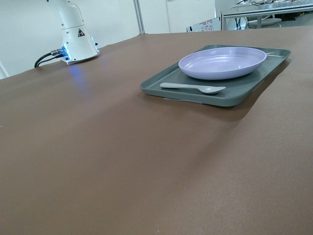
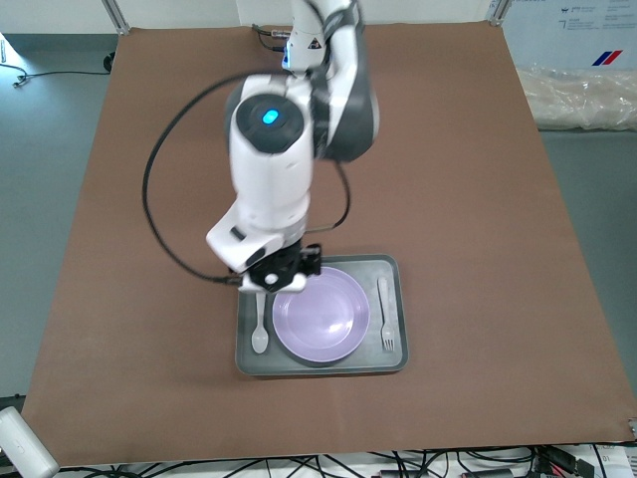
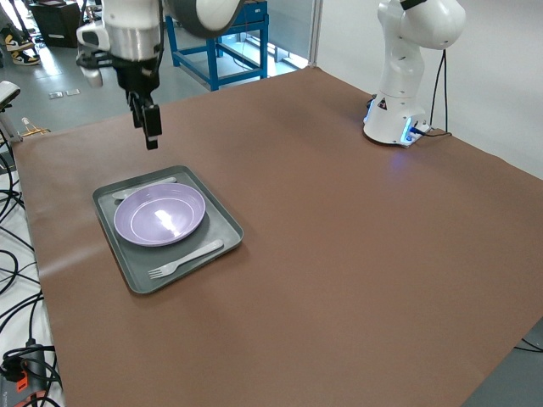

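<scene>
A grey tray (image 2: 382,357) holds a lilac plate (image 2: 320,317), with a white spoon (image 2: 260,337) on its left side and a white fork (image 2: 386,324) on its right in the left view. The same tray (image 3: 136,271) is at the near left of the right view. My gripper (image 3: 152,142) points down, raised above the far end of the tray; its fingertips are small and dark, and whether they are open I cannot tell. In the top view the tray (image 1: 230,100) shows without the gripper.
The brown tabletop (image 2: 478,219) is clear around the tray. The robot's white base (image 1: 78,49) stands at the back. Cables (image 2: 448,463) lie beyond the table's near edge.
</scene>
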